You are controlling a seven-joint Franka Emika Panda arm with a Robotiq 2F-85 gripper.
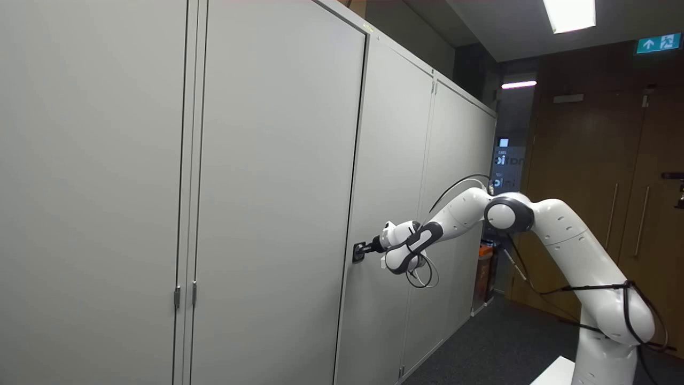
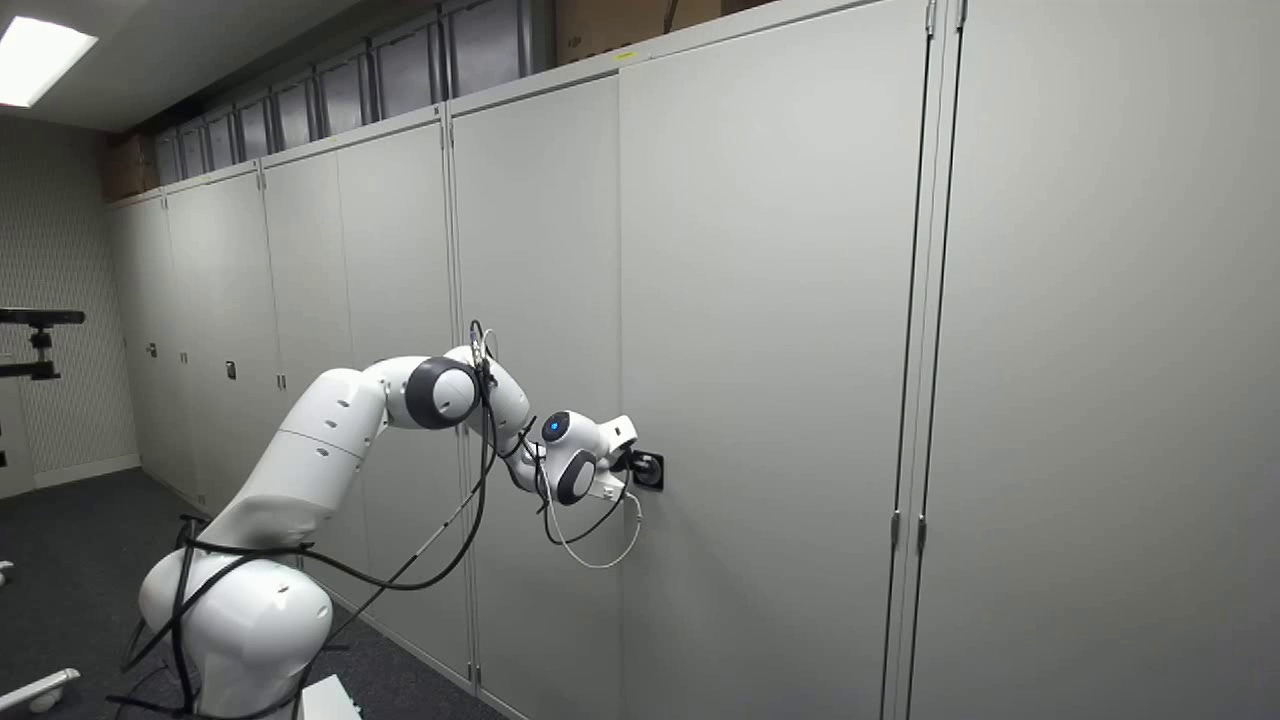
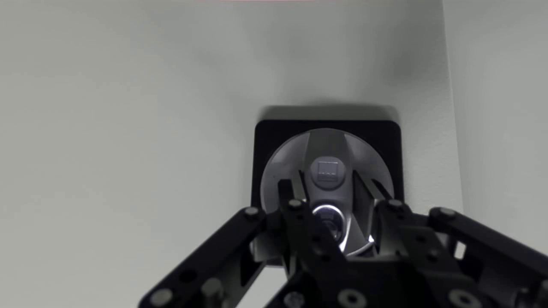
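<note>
A grey handle (image 3: 329, 154) on a round base sits in a black square plate (image 3: 264, 138) on the cabinet door (image 3: 128, 154). It stands nearly upright in the wrist view, with a shiny lock cylinder in its lower part. My gripper is shut on this handle, one finger on each side of it. The gripper's body hides the lower part of the plate. In the first exterior view my gripper (image 1: 368, 248) reaches the black plate (image 1: 356, 252) at the door's edge. The second exterior view shows the plate (image 2: 649, 470) partly behind my wrist.
Tall grey cabinet doors (image 1: 276, 192) run along the wall and stand closed. A vertical seam lies just beside the plate. My arm's cables (image 2: 444, 576) hang loosely in front of the doors. Dark carpet (image 1: 474, 353) covers the floor.
</note>
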